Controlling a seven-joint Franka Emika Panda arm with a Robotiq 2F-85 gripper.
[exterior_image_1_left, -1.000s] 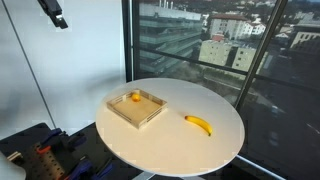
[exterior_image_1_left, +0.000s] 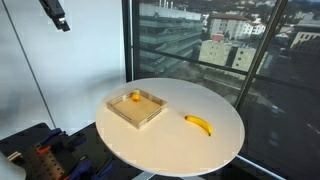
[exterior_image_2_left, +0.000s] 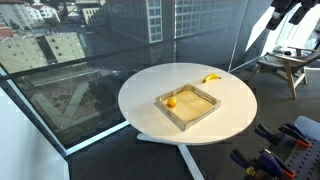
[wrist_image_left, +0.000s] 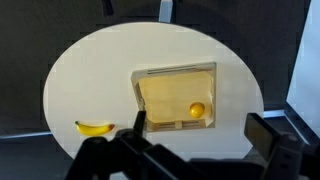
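On the round white table lies a yellow banana (exterior_image_1_left: 198, 124), toward the right side in exterior view 1. A shallow wooden tray (exterior_image_1_left: 152, 118) rests on the other side of the table, and a small orange fruit (exterior_image_1_left: 136, 95) is inside it near one corner. From above, the wrist view has the orange fruit (wrist_image_left: 197, 110) in the tray and the banana (wrist_image_left: 94, 129) apart from it at lower left. My gripper is high over the table, its fingers wide apart with nothing between them.
The white table (exterior_image_1_left: 180, 155) has plenty of bare surface around the tray and banana. Beyond it stand large window panes (exterior_image_2_left: 100, 60). A chair (exterior_image_2_left: 285, 65) is in the background at right in exterior view 2.
The gripper has shifted very slightly right and down in exterior view 1. Banana, tray and orange fruit have stayed where they were.
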